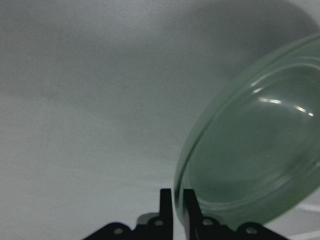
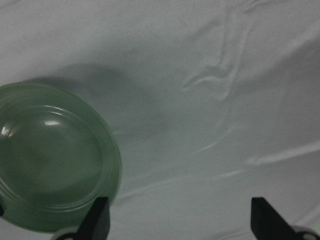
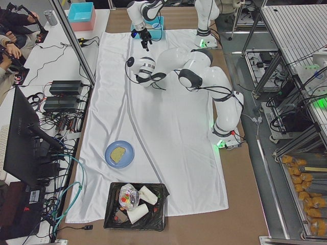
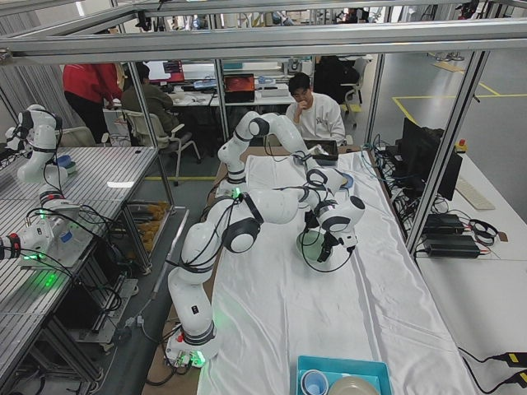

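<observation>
A pale green plate (image 1: 255, 140) is held by my left gripper just above the white cloth in the middle, largely hidden by the arms in both camera views. In the left wrist view, my left gripper has its fingers either side of the plate's rim at the lower middle; they grip it. In the right wrist view the same plate (image 2: 52, 155) is at the left, and my right gripper is open, one finger over the plate's lower right rim and the other over bare cloth.
A blue plate (image 3: 119, 154) with a yellow item and a black tray (image 3: 135, 224) with several items lie at one end of the cloth. A blue bin (image 4: 344, 366) with dishes is at the other. The cloth between is mostly clear.
</observation>
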